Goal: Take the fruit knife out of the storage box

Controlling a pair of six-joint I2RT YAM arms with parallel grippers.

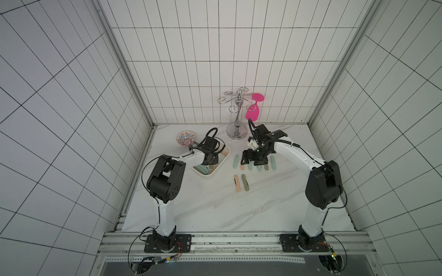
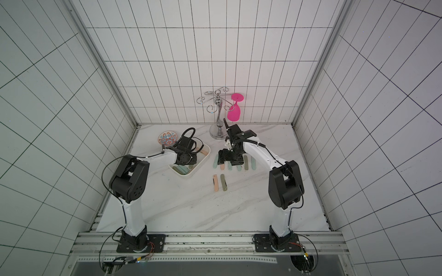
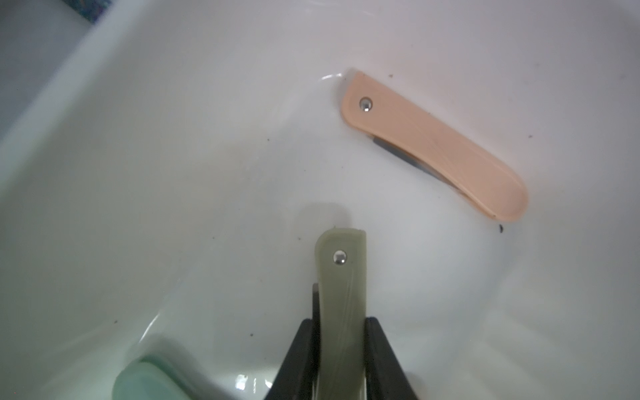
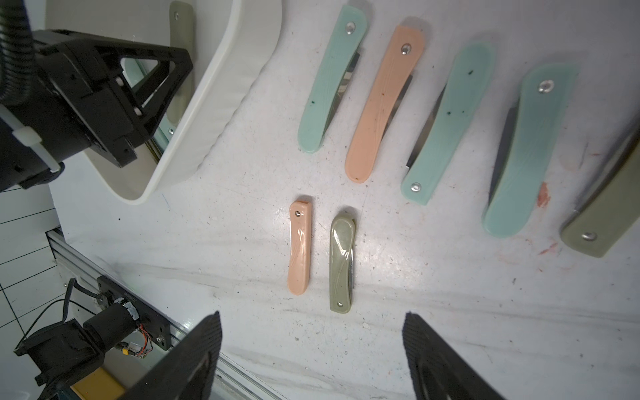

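In the white storage box (image 2: 205, 158), seen from inside in the left wrist view, an olive fruit knife (image 3: 343, 293) lies lengthwise between the fingertips of my left gripper; whether they grip it cannot be told. A peach knife (image 3: 433, 143) lies at the box's far side, and a mint knife (image 3: 146, 383) at the lower left. My right gripper hangs over the table right of the box, its fingers apart with nothing between them.
Several folded knives (image 4: 380, 106) lie in a row right of the box, with two more in front. A metal stand (image 1: 237, 131) stands at the back beside a painted plate (image 1: 186, 138). The front table is clear.
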